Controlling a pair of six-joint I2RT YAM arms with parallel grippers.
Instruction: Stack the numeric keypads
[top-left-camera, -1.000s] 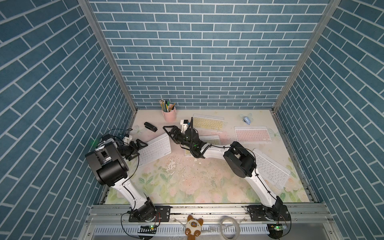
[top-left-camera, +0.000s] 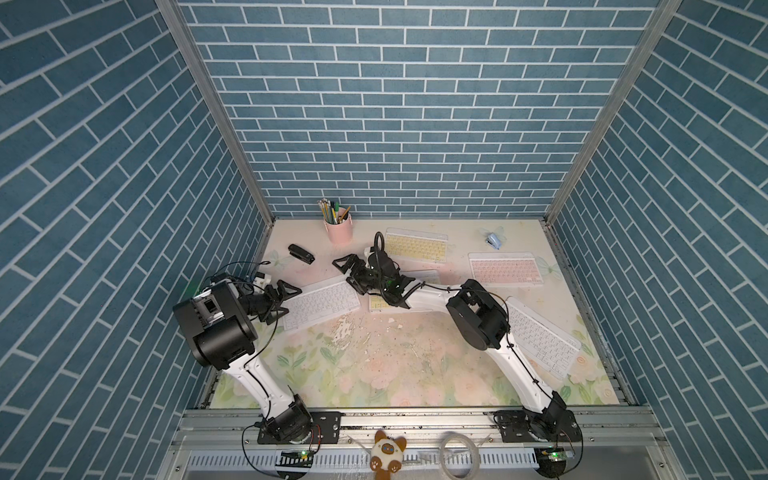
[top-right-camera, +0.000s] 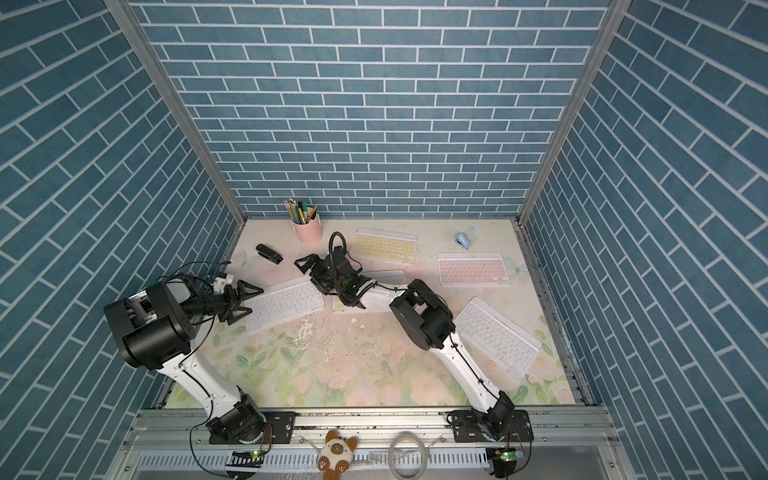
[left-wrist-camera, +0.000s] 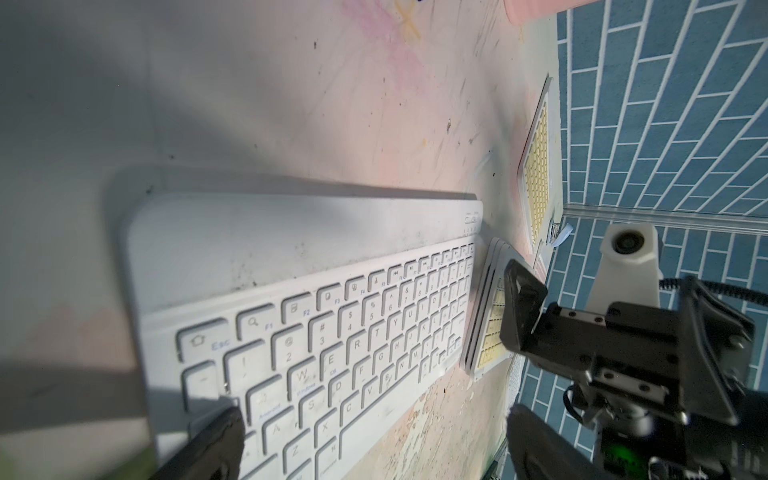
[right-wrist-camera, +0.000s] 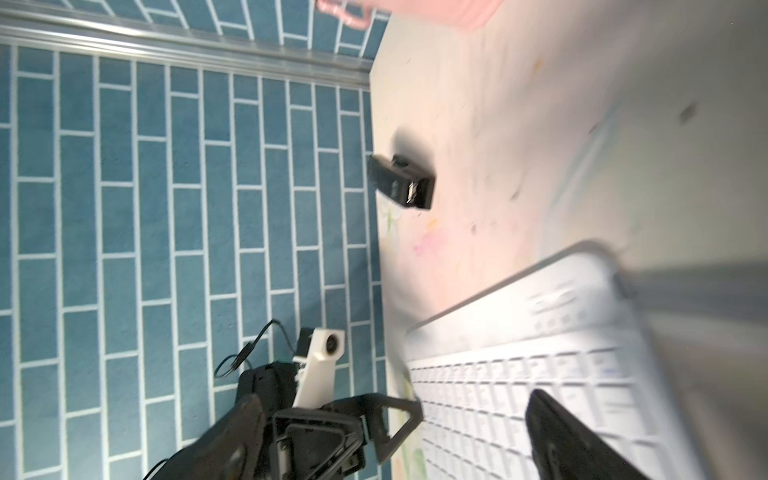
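Note:
A white keyboard (top-left-camera: 320, 304) lies on the left of the table between my two grippers. My left gripper is open at its left end, fingers spread over it. My right gripper is open near its right end, above it. Just right of that keyboard, partly hidden under my right arm, is a stack with a yellow-keyed keyboard (left-wrist-camera: 492, 320) on top. Another yellow keyboard (top-left-camera: 416, 244) lies at the back, a pink one (top-left-camera: 505, 269) at the right, and a white one (top-left-camera: 540, 336) at the right front.
A pink pen cup (top-left-camera: 339, 230) and a black stapler (top-left-camera: 301, 253) stand at the back left, and a small blue object (top-left-camera: 493, 240) lies at the back right. The middle front of the table is clear apart from worn white patches.
The left white keyboard has moved right, toward the stack. My right gripper shifted slightly right. My left gripper moved slightly right.

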